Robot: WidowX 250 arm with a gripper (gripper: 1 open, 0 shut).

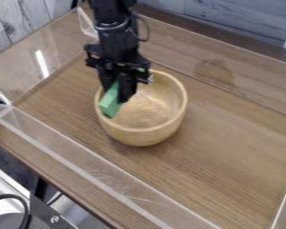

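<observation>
A light wooden bowl [157, 121] sits on the wooden table [217, 170], a little left of centre. My black gripper [118, 83] is over the bowl's left rear side, shut on a green object [113, 99], which hangs slanted down at the bowl's left rim. The fingertips are partly hidden by the green object and dark against the arm; I cannot tell whether the object touches the bowl.
Clear plastic edging runs along the left and lower left of the table, with a black cable [22, 202] at the bottom left corner. The table's right half is clear.
</observation>
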